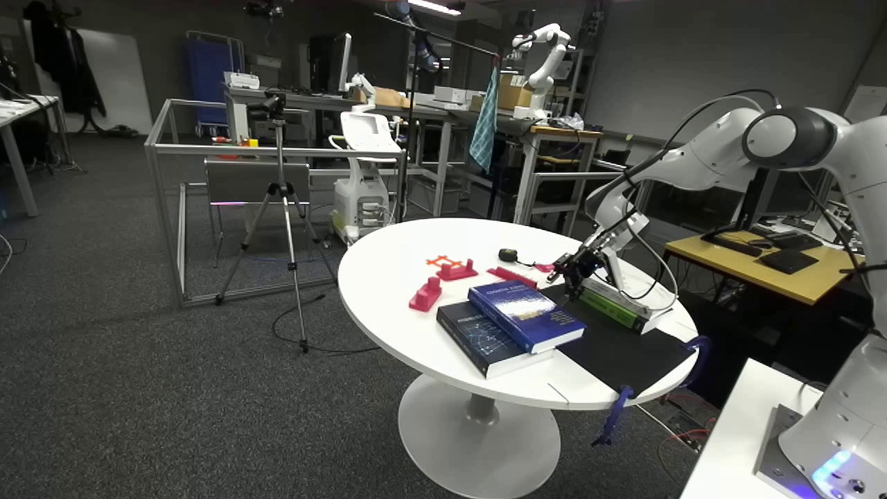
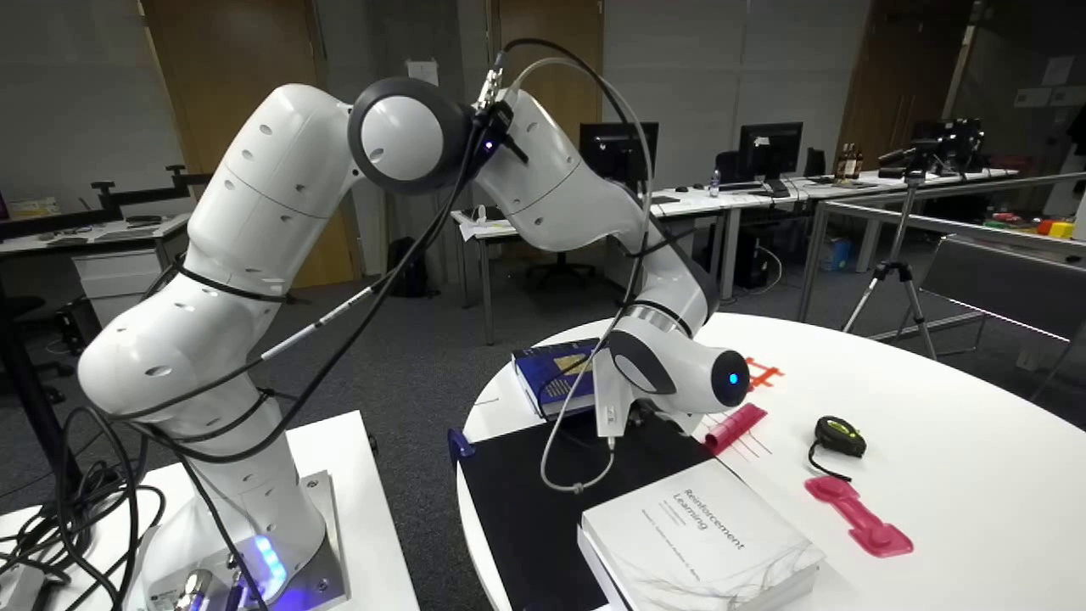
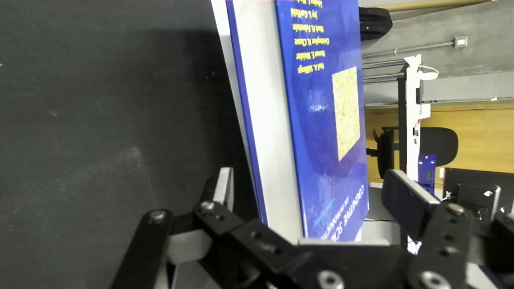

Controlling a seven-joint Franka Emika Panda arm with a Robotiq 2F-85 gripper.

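A blue book titled Cognitive Science lies on top of a dark book on the round table. In the wrist view the blue book runs down between my spread fingers, its page edges facing the black mat. My gripper is open, one finger over the mat side and the other over the cover side; whether either touches the book cannot be made out. From exterior view 1, my gripper hangs low over the mat, beside a white book stacked on a green one.
The white Reinforcement Learning book stands close to the arm. Pink parts, an orange piece and a tape measure lie farther back. Blue clamps grip the table's edge at the black mat. The table's left side holds pink parts, an orange piece and books.
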